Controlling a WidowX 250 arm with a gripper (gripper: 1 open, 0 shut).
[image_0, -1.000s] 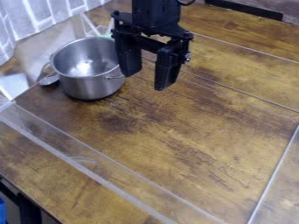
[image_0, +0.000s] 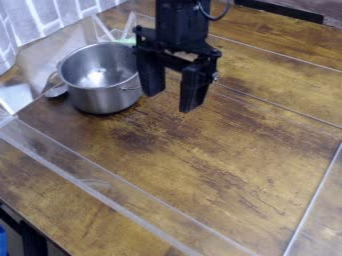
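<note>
My black gripper (image_0: 174, 85) hangs over the middle back of the wooden table (image_0: 214, 180), just right of a steel pot (image_0: 96, 90). Its two dark fingers point downward; whether anything is between them, or how far apart they are, is hard to tell. The pot stands upright and looks empty inside.
Crumpled translucent material and a small metal item (image_0: 55, 88) lie left of the pot. Clear strips run along the table's near left and right. The front and right of the tabletop are free.
The gripper has shifted slightly over the last second, its lower parts drawing a little toward the viewer. The pot has stayed put.
</note>
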